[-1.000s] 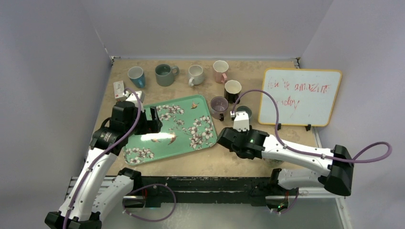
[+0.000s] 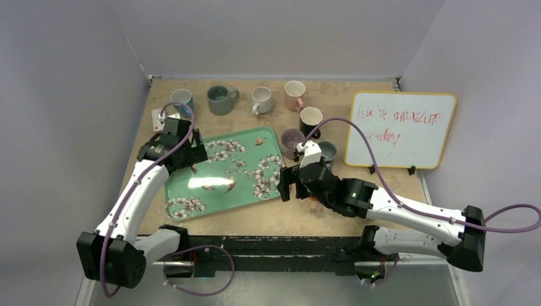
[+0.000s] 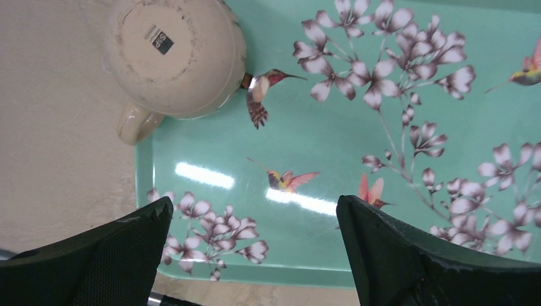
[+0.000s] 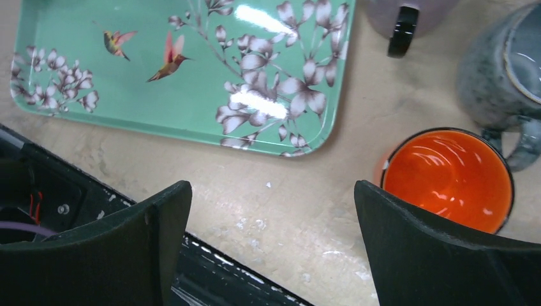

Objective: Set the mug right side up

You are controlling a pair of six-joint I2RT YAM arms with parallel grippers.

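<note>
A beige mug (image 3: 175, 54) rests upside down, base up, over the left edge of the green tray (image 3: 281, 236). Its handle (image 3: 135, 123) points toward the lower left in the left wrist view; from the top view the left arm hides it. My left gripper is open above the tray, apart from the mug, nothing between its fingers. On the right, my right gripper stands open over bare table near the tray's corner, empty too. An orange-lined mug (image 4: 450, 182) stands upright just beyond its right finger (image 4: 408, 223).
Along the back stand a blue mug (image 2: 182, 97), a green mug (image 2: 221, 100), a white mug (image 2: 261, 99) and a pink mug (image 2: 294, 94). Black (image 2: 311, 116), purple (image 2: 292, 141) and grey (image 4: 491, 70) mugs flank the tray's right. A whiteboard (image 2: 400, 127) lies farther right. Most of the tray is bare.
The left gripper has shifted slightly up and left in the top view. My right gripper has swung left, toward the tray's right edge, uncovering the grey mug.
</note>
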